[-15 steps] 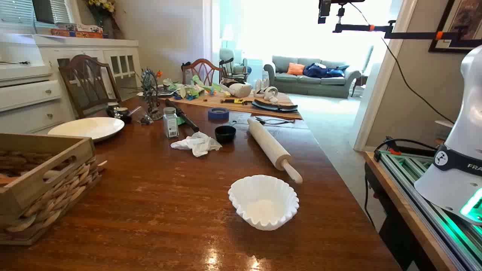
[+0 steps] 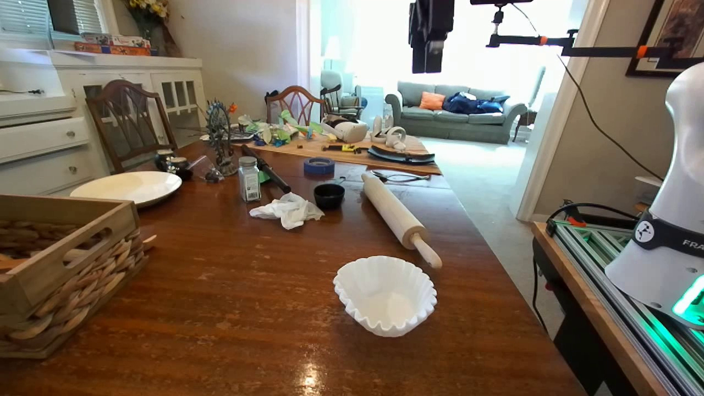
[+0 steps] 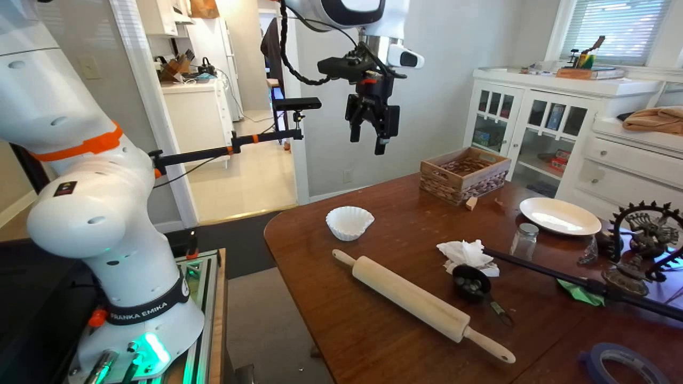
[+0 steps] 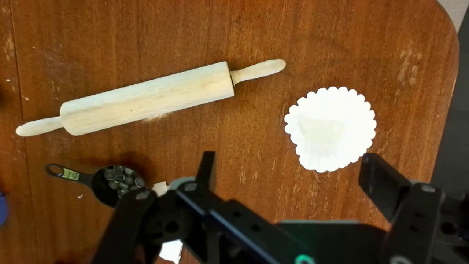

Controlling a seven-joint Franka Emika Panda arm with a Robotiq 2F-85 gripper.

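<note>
My gripper (image 3: 368, 144) hangs high over the table, well above everything on it. In the wrist view its fingers (image 4: 381, 182) stand wide apart with bare table between them, so it is open and empty. A white fluted paper cup (image 4: 330, 129) rests on the tabletop near the rounded corner, beyond the fingertips in that view. The wooden rolling pin (image 4: 147, 99) lies beside it. A black measuring cup (image 3: 471, 284) holds small dark round pieces. Touching or close to it is a crumpled white paper (image 2: 288, 210).
A woven wooden basket (image 3: 464, 174) sits at one table edge, with a white plate (image 3: 559, 215) and a glass jar (image 2: 249, 179) farther along. Blue tape (image 2: 319, 165) and a metal statue (image 3: 635, 249) are also on the table. Bare wood surrounds the fluted cup.
In exterior view 1 the gripper has come lower and to the left, now showing at the top of the picture. The objects on the table stay where they were.
</note>
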